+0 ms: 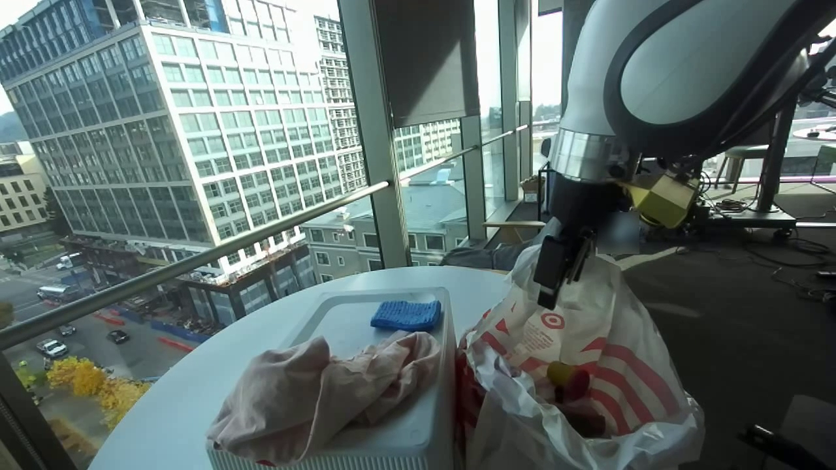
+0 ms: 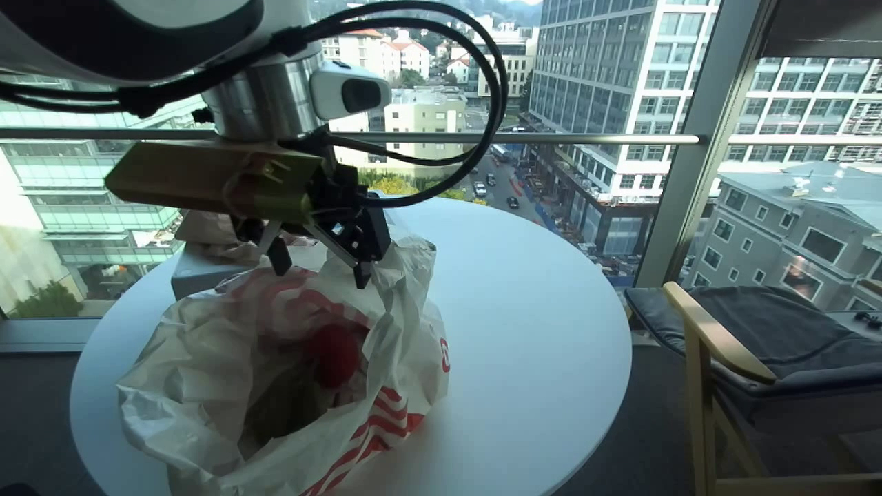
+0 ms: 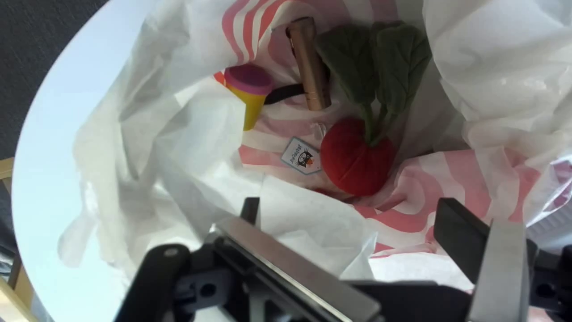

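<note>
My gripper stands open above the mouth of a white plastic bag [image 1: 627, 313] with red stripes, and nothing shows between its fingers. Inside the bag, the wrist view shows a red plush vegetable [image 3: 356, 161] with dark green leaves, a yellow cup [image 3: 250, 102] with a purple lid, and a copper-brown cylinder [image 3: 311, 64]. Near the plush lies a small label [image 3: 301, 155] with a cartoon face. Exterior view 2 also shows the red plush [image 2: 335, 355] deep in the bag, below my fingers.
Beside the bag, a white bin [image 1: 427, 438] holds up a crumpled pinkish cloth [image 1: 329, 391] and a blue sponge [image 1: 405, 314]. The round white table [image 2: 529, 355] is bare on its window side. A chair [image 2: 744, 347] stands off to the right in exterior view 2.
</note>
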